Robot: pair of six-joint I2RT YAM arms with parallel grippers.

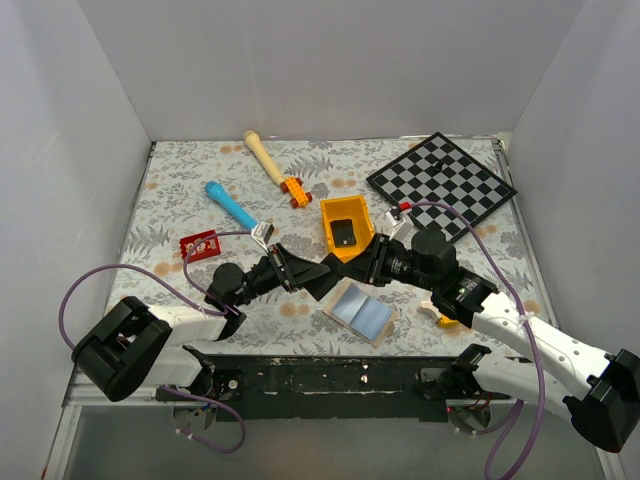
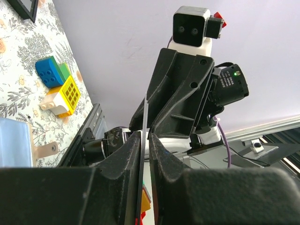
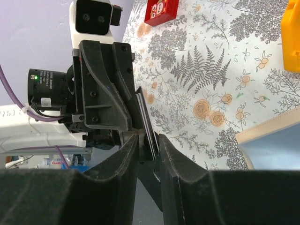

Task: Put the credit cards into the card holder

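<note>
A thin dark card (image 1: 323, 282) hangs between my two grippers, above the table. My left gripper is shut on it; in the left wrist view its thin edge runs from between those fingers toward the right gripper. Pale stripes line the dark card's edge (image 3: 146, 123) in the right wrist view. My right gripper is partly open around the card's near end, with a small gap between its fingertips. Below lies a flat holder (image 1: 362, 312) with pale blue pockets and a tan border, which I take for the card holder.
Behind the grippers stands a yellow bin (image 1: 328, 210) with a dark item (image 1: 343, 232) inside. A red box (image 1: 200, 246) lies left, a blue stick (image 1: 230, 206) and a toy car (image 1: 296, 191) farther back. A checkered board (image 1: 441, 185) fills the back right.
</note>
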